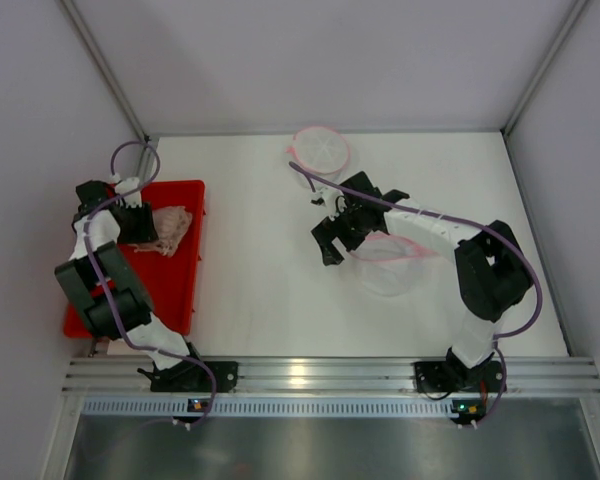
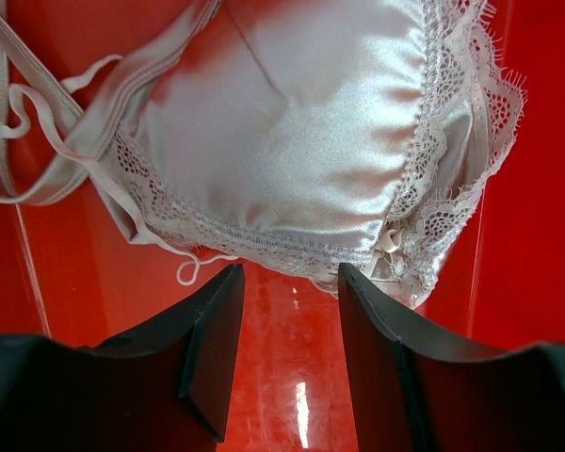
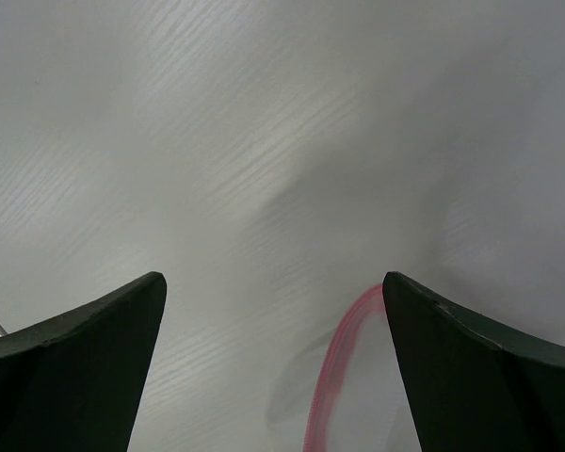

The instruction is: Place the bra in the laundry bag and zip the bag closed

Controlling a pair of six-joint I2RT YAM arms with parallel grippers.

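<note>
A pale satin bra (image 1: 170, 230) with lace edging lies in the red bin (image 1: 182, 300) at the left. In the left wrist view its cup (image 2: 301, 122) fills the upper middle, with straps looping at the left. Over the bin my left gripper stands open, fingertips at the bra's lower lace edge, nothing visibly held. A white mesh laundry bag with pink trim (image 1: 385, 272) lies flat on the right part of the table, partly under my right arm. My right gripper is open and empty beside it; a pink edge (image 3: 334, 363) shows near one finger.
A round mesh piece with pink rim (image 1: 321, 150) lies at the back middle of the white table (image 1: 255, 250). Free room stretches between the bin and the right gripper. The bin's right wall (image 1: 198, 230) rises beside the bra.
</note>
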